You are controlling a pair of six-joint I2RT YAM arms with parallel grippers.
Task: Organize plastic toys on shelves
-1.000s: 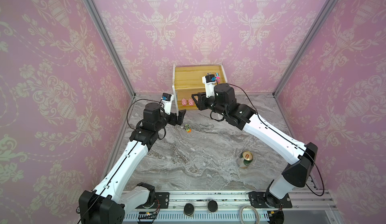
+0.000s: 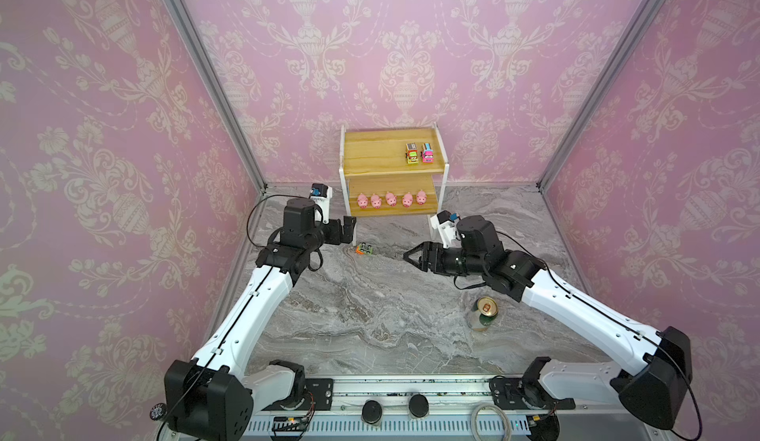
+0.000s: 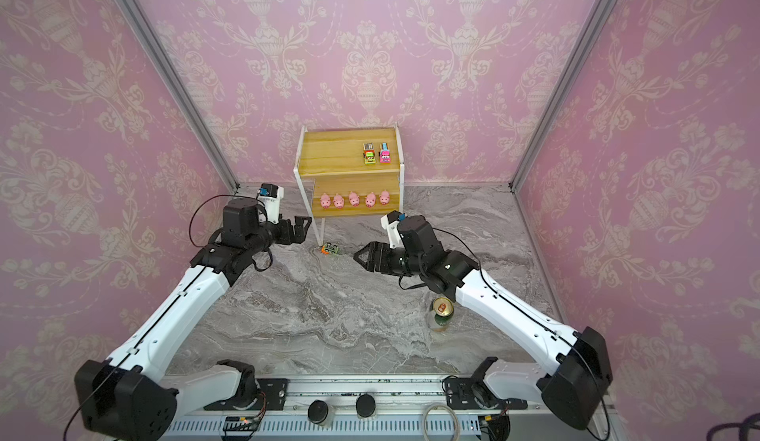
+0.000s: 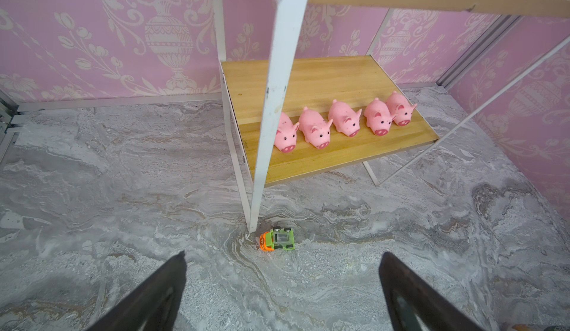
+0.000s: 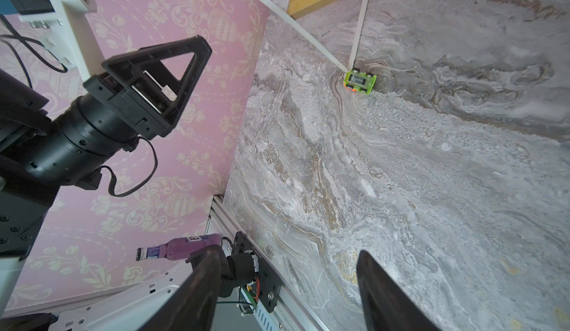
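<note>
On the marble tabletop, by the foot of the shelf's front left leg, lies a small green and orange toy car point(image 4: 279, 239), its wheels showing. The two-tier wooden shelf point(image 2: 372, 149) carries two toy cars point(image 2: 419, 153) at the right of its top board. Several pink pigs point(image 4: 346, 118) stand in a row on the lower board. My left gripper point(image 2: 349, 230) is open and empty, above the table to the left of the shelf. Over the table in front of the shelf, my right gripper point(image 3: 370, 257) stands open too, nothing between its fingers.
A can point(image 2: 485, 308) stands at the right of the table, near the right arm. A thin white shelf leg point(image 4: 274, 102) rises close beside the fallen car. The middle and front of the table are clear.
My right gripper has come down and away from the shelf towards the front. The left one moved slightly left. The green car on the table has turned and shifted a little left.
</note>
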